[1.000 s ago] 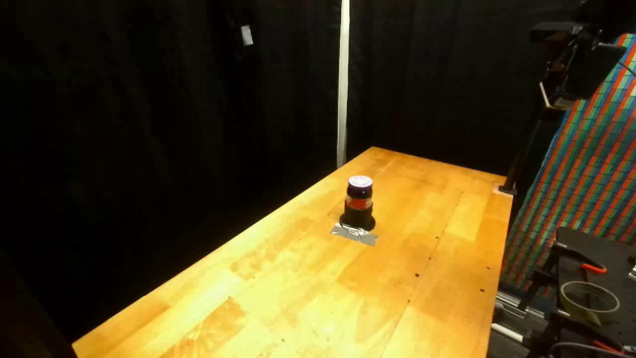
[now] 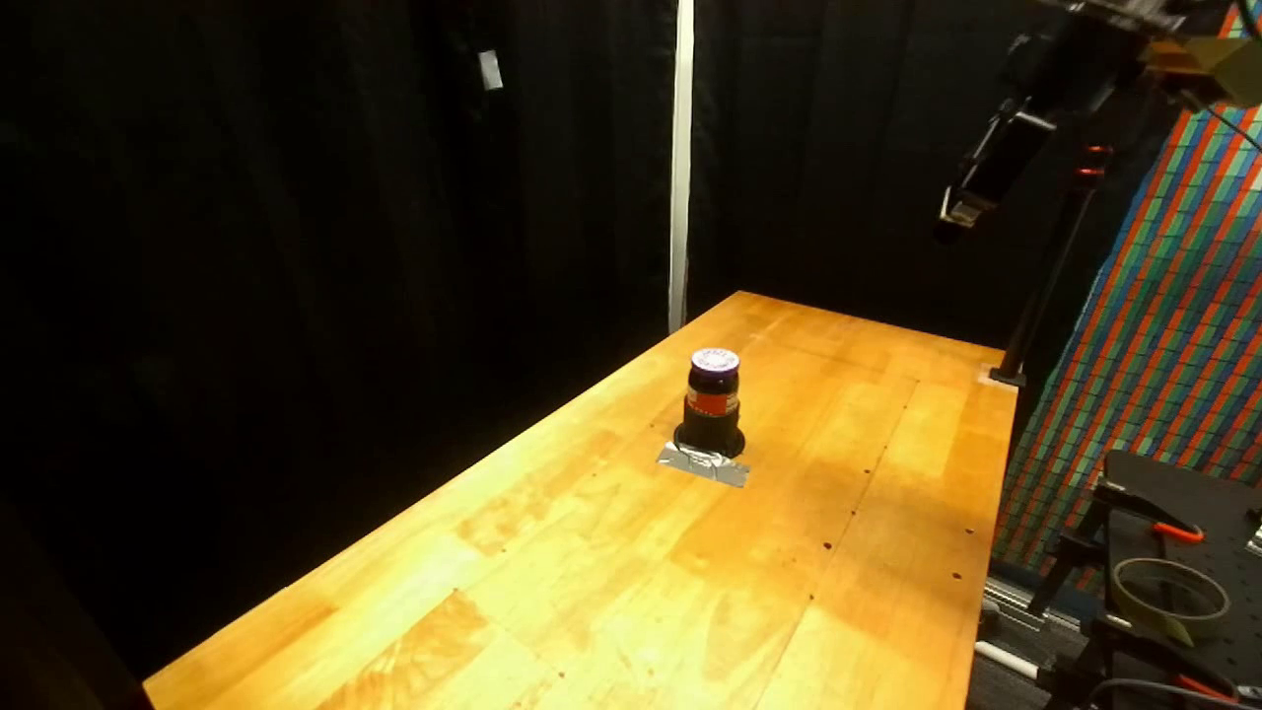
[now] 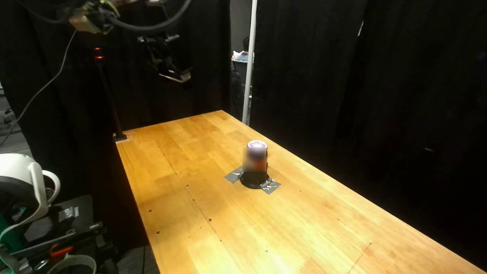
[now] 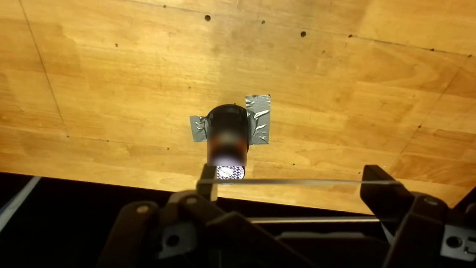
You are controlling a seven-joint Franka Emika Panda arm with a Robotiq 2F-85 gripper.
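A dark jar (image 2: 713,381) with a pale patterned lid (image 2: 715,360) and an orange-red label stands upright in a black round holder (image 2: 710,433). Grey tape (image 4: 259,120) fixes the holder to the wooden table. High above the table's right far side in exterior view 1 is my gripper (image 2: 955,218), well apart from the jar. The wrist view shows the gripper open, its fingers wide apart with nothing held; the left finger overlaps the jar's lid (image 4: 230,172) in the picture. Part of the jar is blurred in exterior view 2 and the wrist view.
The wooden table (image 2: 568,556) is otherwise bare. A thin black post (image 3: 109,98) rises from its far corner. Beyond the table's side, a cart holds a tape roll (image 2: 1168,590) and tools. Black curtains hang around.
In exterior view 1 the gripper has moved left from the right edge, toward the table, and its tilt has changed. The jar and its holder have stayed where they were.
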